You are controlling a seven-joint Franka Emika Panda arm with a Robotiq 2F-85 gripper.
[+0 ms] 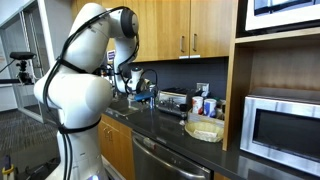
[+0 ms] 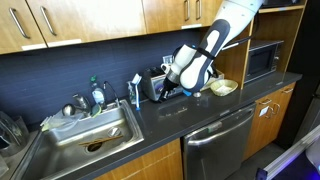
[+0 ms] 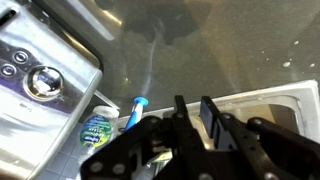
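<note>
My gripper hangs over the dark counter [image 3: 190, 50], its two black fingers pointing toward the counter with a narrow gap between their tips. No object shows clearly in that gap, and the frames leave it unclear whether the fingers hold anything. Left of the fingers in the wrist view is a blue-and-white brush-like handle [image 3: 137, 110], apart from them. In exterior view 2, the white arm [image 2: 190, 66] reaches down over the counter in front of the toaster [image 2: 151, 85], right of the sink [image 2: 95, 140]. The fingertips are too small there to judge.
A clear bottle with a green label [image 3: 98, 132] stands beside the silver toaster with its dial [image 3: 45, 84]. The sink rim [image 3: 262, 97] lies near the fingers. Farther right along the counter are a pale basket [image 1: 205, 130] and a microwave [image 1: 283, 129]. Counter in front is mostly bare.
</note>
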